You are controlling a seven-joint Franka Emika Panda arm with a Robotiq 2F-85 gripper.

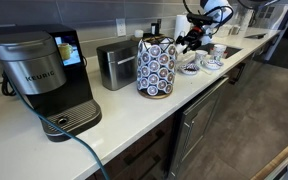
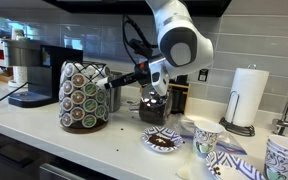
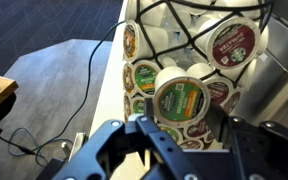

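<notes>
A coffee pod with a green and brown label (image 3: 182, 101) faces the camera in the wrist view, between the fingertips of my gripper. The gripper is shut on this pod. Right behind it stands the pod carousel (image 1: 156, 70), a wire rack full of round-lidded pods. In exterior view 2, the gripper (image 2: 112, 80) is at the right side of the carousel (image 2: 84, 97); the pod in its grasp is too small to make out there. A Keurig coffee maker (image 1: 49, 75) stands at the near left end of the counter.
A silver toaster-like box (image 1: 117, 64) stands against the wall behind the carousel. Plates (image 2: 162, 139), a patterned cup (image 2: 206, 138) and a paper towel roll (image 2: 246, 97) occupy the counter beyond. Bare counter (image 1: 119, 110) lies between coffee maker and carousel.
</notes>
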